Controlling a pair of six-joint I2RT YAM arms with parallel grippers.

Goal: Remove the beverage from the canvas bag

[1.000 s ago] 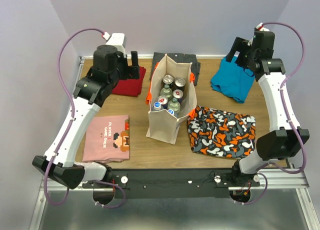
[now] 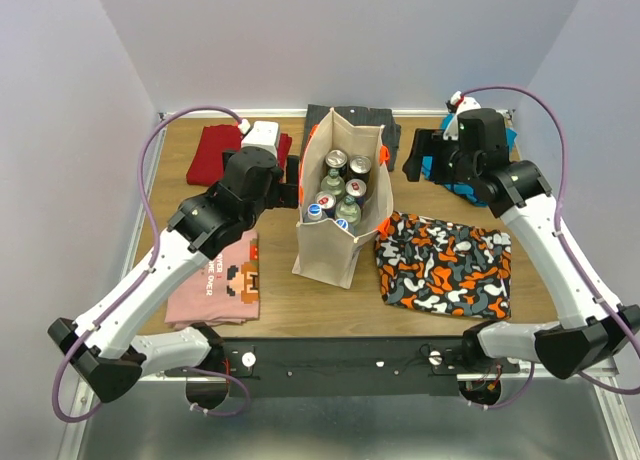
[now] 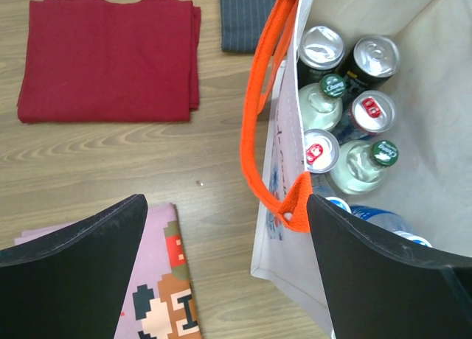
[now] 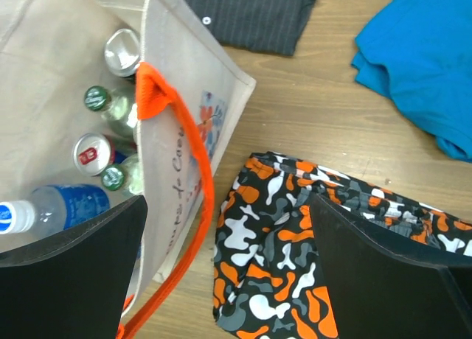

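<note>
A cream canvas bag (image 2: 325,255) with orange handles stands open in the centre, holding several cans (image 3: 375,55), glass bottles with green caps (image 3: 365,169) and plastic bottles (image 4: 81,205). My left gripper (image 2: 287,182) is open just left of the bag's left wall, near its orange handle (image 3: 251,155). My right gripper (image 2: 422,155) is open at the bag's upper right, just right of the right wall and handle (image 4: 199,155).
Folded cloths lie around the bag: red (image 3: 103,59), dark grey (image 4: 251,15), blue (image 4: 420,51), pink (image 2: 205,285) and orange-black camouflage (image 2: 445,265). Bare wood shows between them.
Both arms have moved inward toward the bag, the left one rightward and downward in the picture, the right one leftward and downward. The bag and its contents have not visibly moved.
</note>
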